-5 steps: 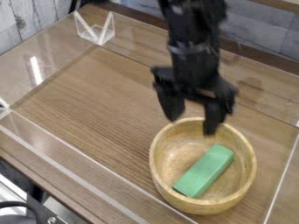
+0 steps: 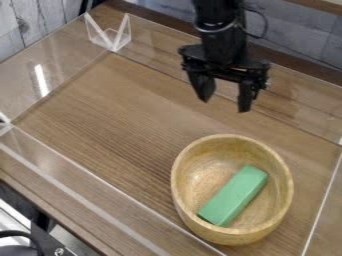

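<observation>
My black gripper (image 2: pixel 225 80) hangs over the upper middle of the wooden table (image 2: pixel 107 120), its arm reaching up out of view. Its two fingers point down, spread apart, with nothing visible between them. A round yellow-tan bowl (image 2: pixel 190 170) stands at the lower right, and a green block (image 2: pixel 237 194) lies tilted diagonally inside it. The gripper is well behind the bowl, away from the block.
A clear transparent object (image 2: pixel 110 30), perhaps a small holder, sits at the back left edge. The left and middle of the table are clear. Dark floor and cables show past the table's edge at lower left.
The gripper has moved back and up from over the bowl toward the table's far side. The bowl and green block look unmoved.
</observation>
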